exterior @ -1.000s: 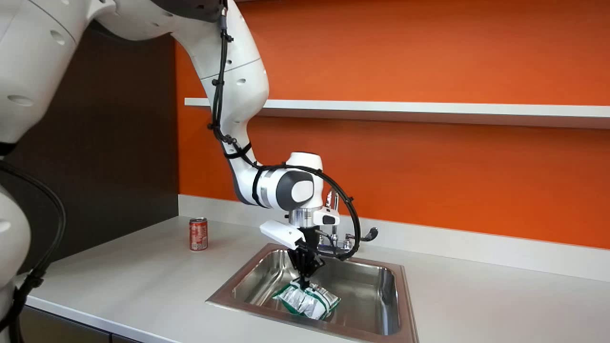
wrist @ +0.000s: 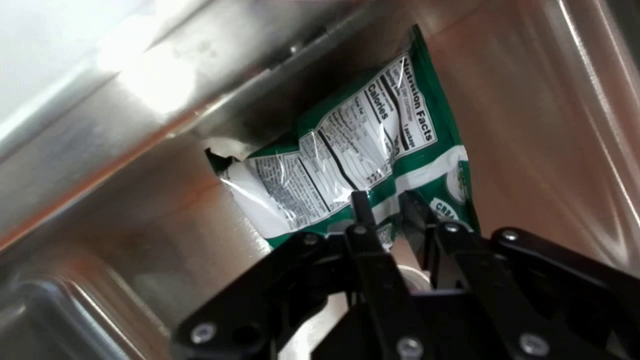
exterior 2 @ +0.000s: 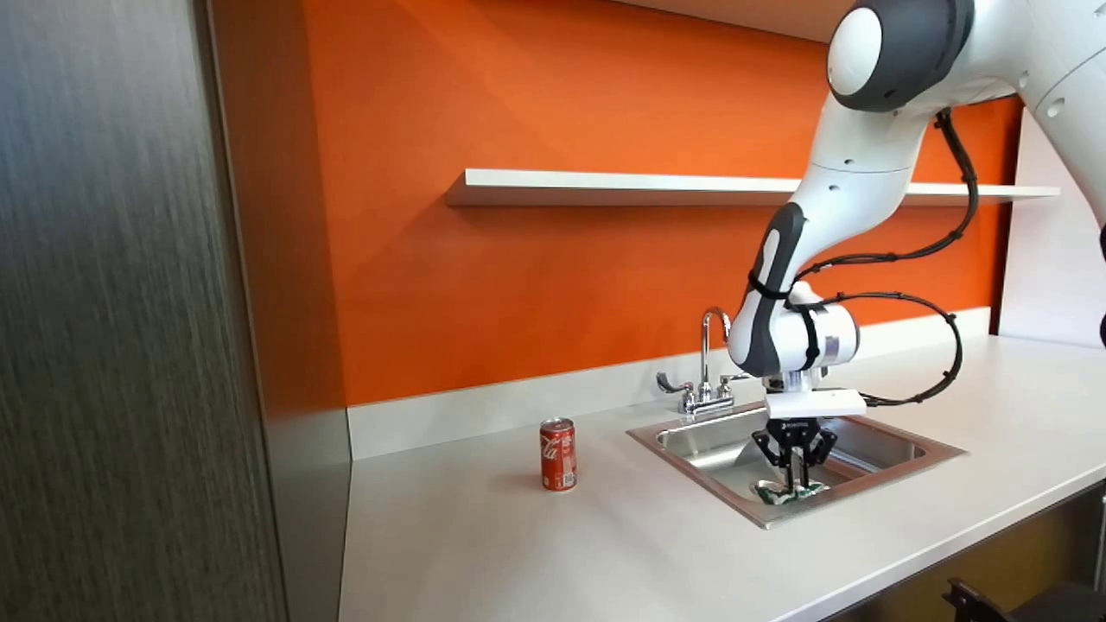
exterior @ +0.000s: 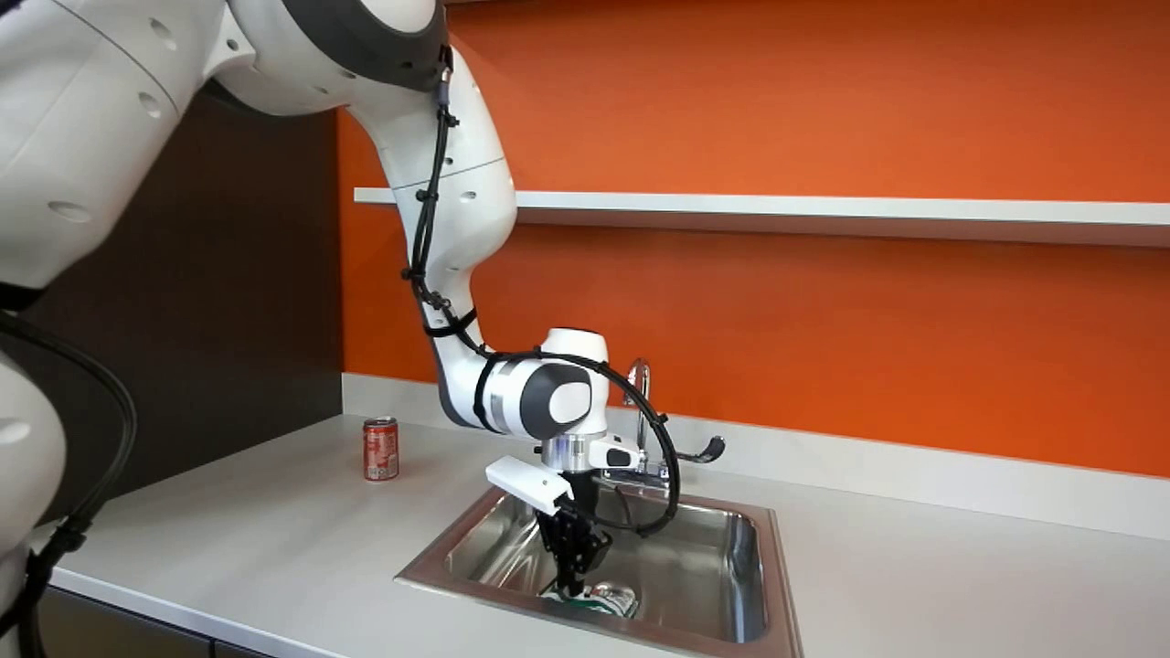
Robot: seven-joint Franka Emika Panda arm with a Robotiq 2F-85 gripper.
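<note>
A green and white snack bag lies in the stainless steel sink, its nutrition label facing up in the wrist view. In exterior view 1 the bag shows low in the basin, partly hidden by the front rim. My gripper points down at the bag's lower edge, part open, with a visible gap between its fingers. Whether the fingertips still touch the bag is hard to tell. The gripper reaches down into the sink in exterior view 2, over the bag.
A red soda can stands upright on the counter, left of the sink. Behind the basin rises the faucet with its lever handles. A white shelf runs along the orange wall. Broad counter space is clear.
My arm has come down deeper into the basin. The bag, hanging from the gripper higher up a second ago, has gone down with it and now sits low in the sink.
</note>
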